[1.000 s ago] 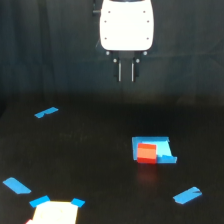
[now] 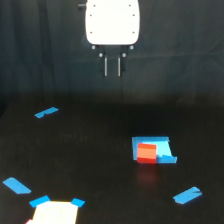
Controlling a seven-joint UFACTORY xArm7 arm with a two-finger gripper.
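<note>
High above the dark table hangs my gripper point(image 2: 112, 66), its two thin fingers apart with only dark curtain visible between them. Well below it and to the right, a red block point(image 2: 147, 151) rests on the table, inside or against a blue-edged square patch point(image 2: 152, 139) with a paler blue middle. There is a wide gap between gripper and block.
Blue tape strips mark the table at the left point(image 2: 17, 186), far left point(image 2: 46, 112) and right point(image 2: 187, 195). A pale object point(image 2: 55, 213), cut off by the bottom edge, has blue tape around it. The table's middle is clear.
My gripper has moved left and slightly up, its fingers still apart. The red block and the tape have not moved.
</note>
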